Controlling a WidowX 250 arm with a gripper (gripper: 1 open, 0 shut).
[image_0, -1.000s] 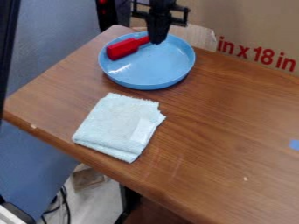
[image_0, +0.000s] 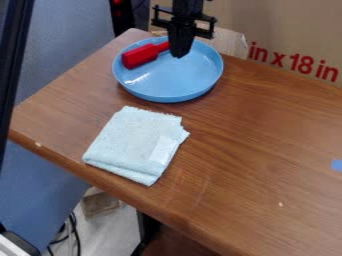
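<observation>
A red cylindrical object (image_0: 140, 55) lies in the blue plate (image_0: 174, 85) near the back left of the table. My black gripper (image_0: 181, 48) is over the plate at the red object's right end, pointing down; whether its fingers are open or shut on the object is hidden at this size. A folded pale blue cloth (image_0: 134, 147) lies flat nearer the front, apart from the plate.
The wooden table (image_0: 261, 160) is clear on the right, apart from a small blue patch at its right edge. A cardboard box (image_0: 294, 45) stands behind. The table's left edge drops to the floor with cables.
</observation>
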